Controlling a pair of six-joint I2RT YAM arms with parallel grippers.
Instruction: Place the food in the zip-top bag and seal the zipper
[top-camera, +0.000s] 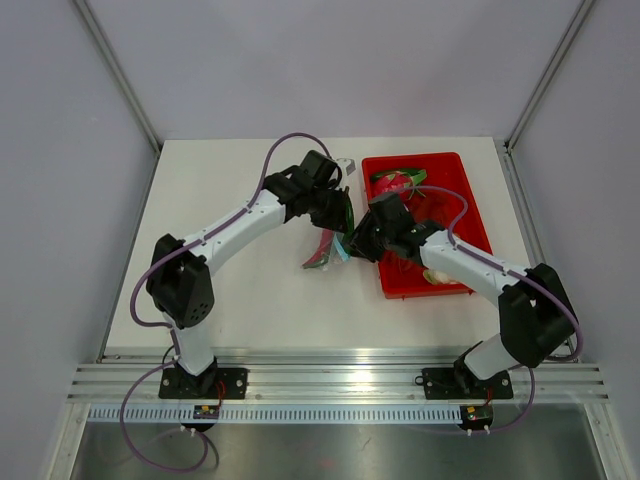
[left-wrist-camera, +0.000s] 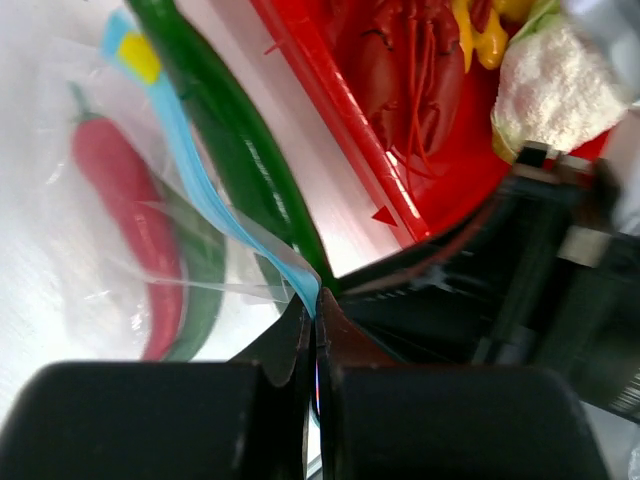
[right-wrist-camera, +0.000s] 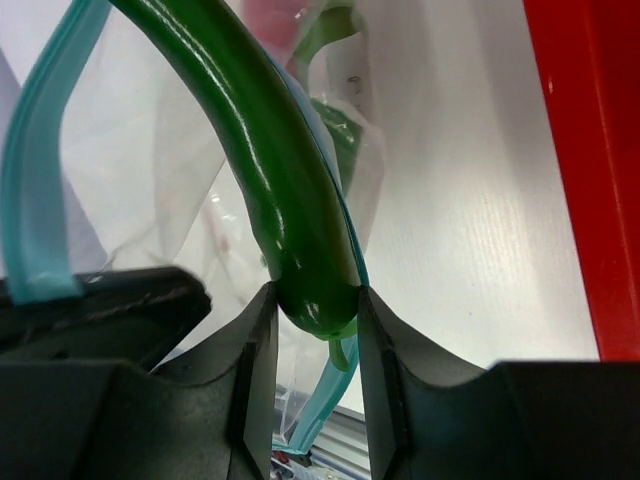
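Observation:
In the left wrist view, the blue rim of the clear zip bag runs into my left gripper, which is shut on it. Through the plastic show a red pepper and a dark green vegetable. My right gripper is shut on the stem end of a long, glossy green vegetable. That vegetable lies between the bag's two blue edges in the right wrist view; how deep it sits is unclear. From above, the left gripper and right gripper are close together, partly hiding the bag.
A red bin stands right of the bag, under the right arm. It holds several play foods, among them red lobster-like pieces and a whitish vegetable. The white table is clear to the left and front.

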